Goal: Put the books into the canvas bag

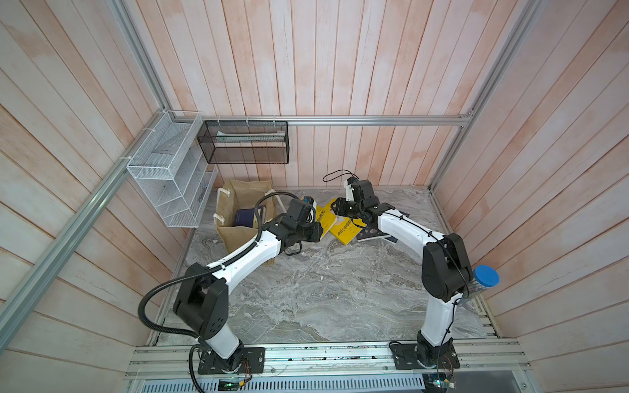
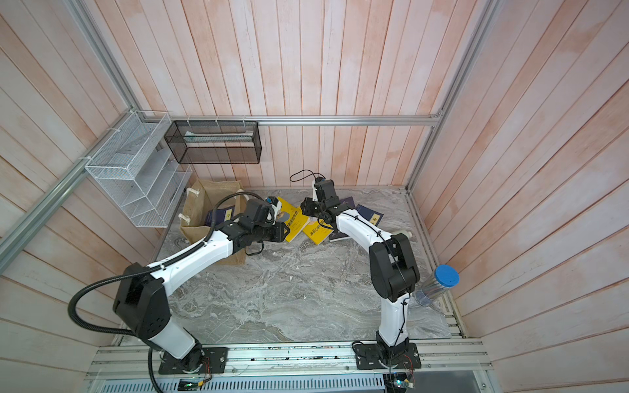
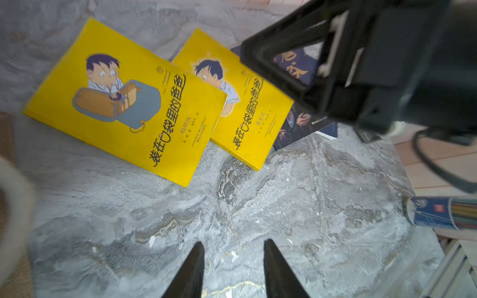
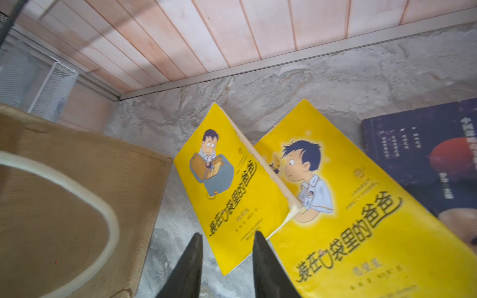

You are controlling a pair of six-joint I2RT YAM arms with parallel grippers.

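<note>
The tan canvas bag (image 1: 230, 235) stands at the left with white rope handles, a dark blue book (image 1: 245, 217) inside. Two yellow books overlap on the table: the left one (image 3: 124, 104) leans over part of the right yellow book (image 3: 243, 109). Dark books (image 2: 373, 215) lie further right, partly covered by my right arm. My left gripper is apart-fingered and empty, above the table between the bag and the yellow books. My right gripper, likewise open and empty, hovers over the yellow books; its dark body also enters the left wrist view.
Wire baskets (image 1: 167, 157) hang at the left wall, and a black mesh basket (image 1: 243, 142) hangs at the back. A clear jar with a blue lid (image 2: 447, 275) stands at the right edge. The front middle of the table is bare.
</note>
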